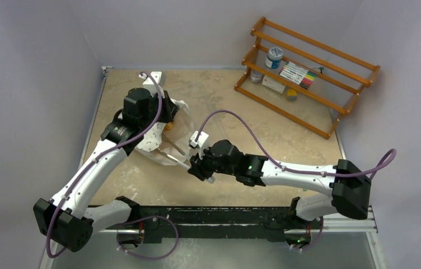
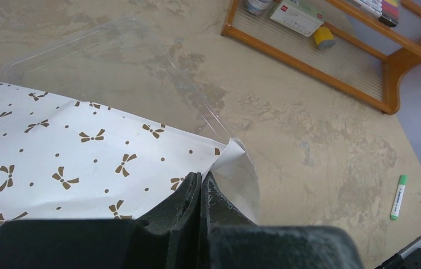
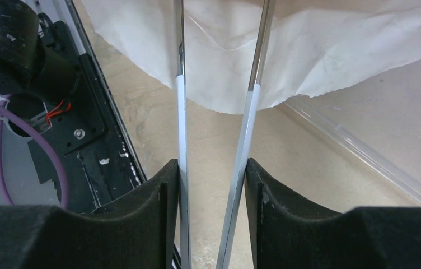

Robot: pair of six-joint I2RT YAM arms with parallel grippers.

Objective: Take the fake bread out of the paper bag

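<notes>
The white paper bag (image 1: 150, 140) with brown bows lies at the left of the table, its mouth facing right. My left gripper is shut on the edge of the bag's mouth. In the right wrist view, my right gripper has its fingers against both sides of metal tongs (image 3: 180, 123) with white handles. The tongs' arms stand somewhat apart and reach into the mouth of the bag; their tips are out of sight in that view. A small orange-brown patch (image 1: 169, 125), perhaps the bread, shows by the bag's opening in the top view.
A clear plastic tray (image 2: 177, 68) lies by the bag. At the back right stands a wooden rack (image 1: 295, 119) holding jars and boxes. A green-capped marker (image 2: 398, 197) lies on the table. The middle and right of the table are mostly free.
</notes>
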